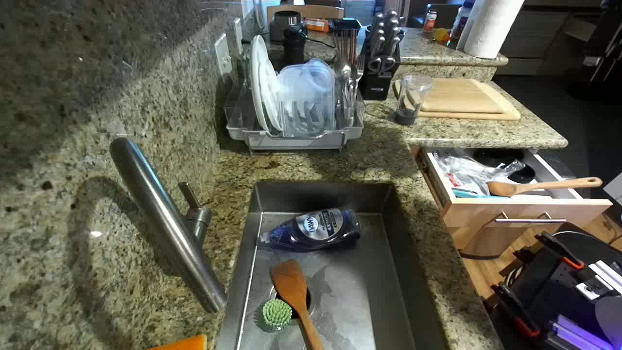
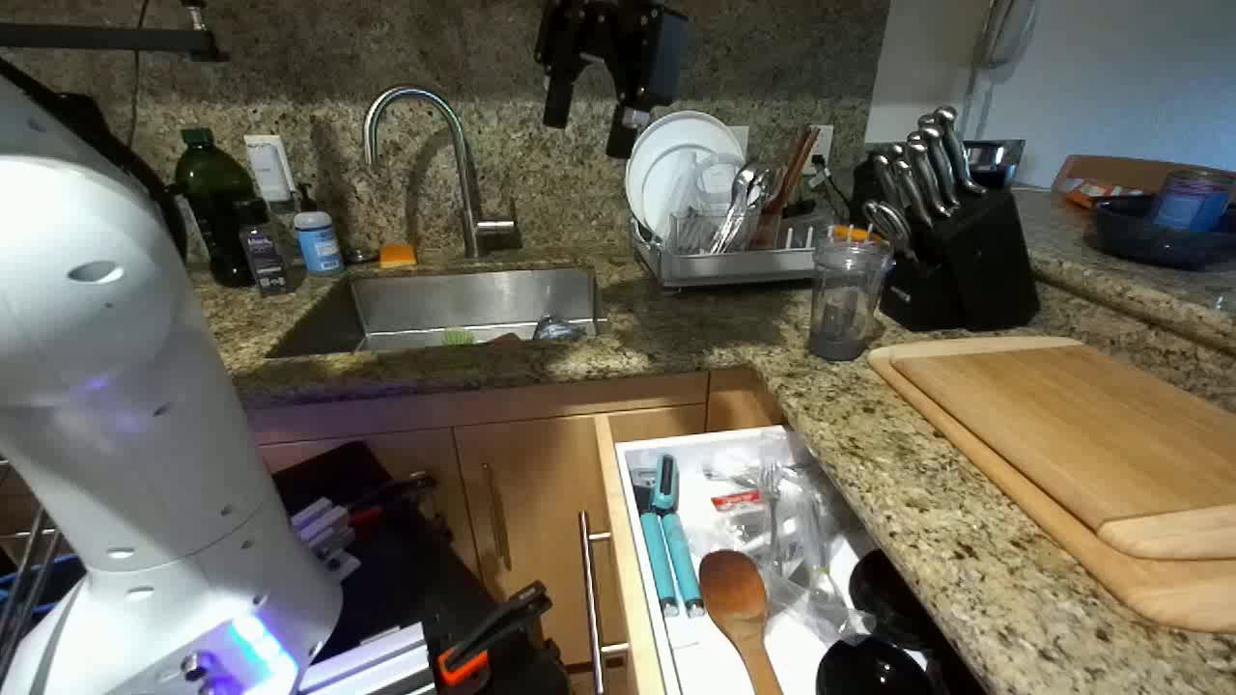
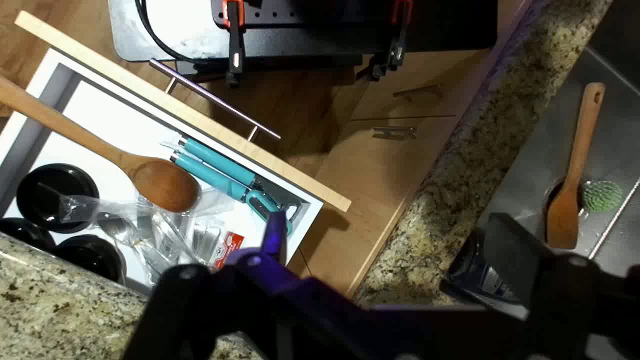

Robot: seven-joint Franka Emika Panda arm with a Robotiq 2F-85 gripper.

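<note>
My gripper (image 2: 588, 129) hangs high over the counter between sink and open drawer, its fingers wide apart and empty. In the wrist view the dark fingers (image 3: 275, 235) spread above the counter edge. A wooden spoon (image 3: 166, 183) lies across the open drawer (image 3: 96, 114), its handle over the front corner, beside a teal-handled tool (image 3: 219, 168) and plastic-bagged cutlery (image 3: 150, 231). Down in the sink (image 1: 355, 291) are a wooden spatula (image 1: 289, 282), a green scrub brush (image 1: 276, 314) and a blue Dawn bottle (image 1: 319, 227) on its side.
The faucet (image 1: 169, 227) rises behind the sink. A loaded dish rack (image 2: 742, 268), a clear cup (image 2: 847, 299), a knife block (image 2: 962, 261) and cutting boards (image 2: 1078, 440) occupy the counter. Bottles (image 2: 319, 241) stand left of the faucet. Counter between sink and cup is bare in front of the dish rack.
</note>
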